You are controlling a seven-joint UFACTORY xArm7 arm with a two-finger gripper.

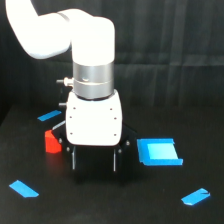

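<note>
A small red block [51,142] stands on the black table, left of my gripper [94,160] and partly overlapped by its left side. My gripper hangs fingers down below its white body; the two thin dark fingers are wide apart, and nothing shows between them. To the right of the gripper lies a pale square with a blue taped border [144,151], its middle bare.
Strips of blue tape lie on the table at the back left [50,115], front left [23,189] and front right [196,197]. The front middle of the table is clear. A dark curtain [170,60] fills the background.
</note>
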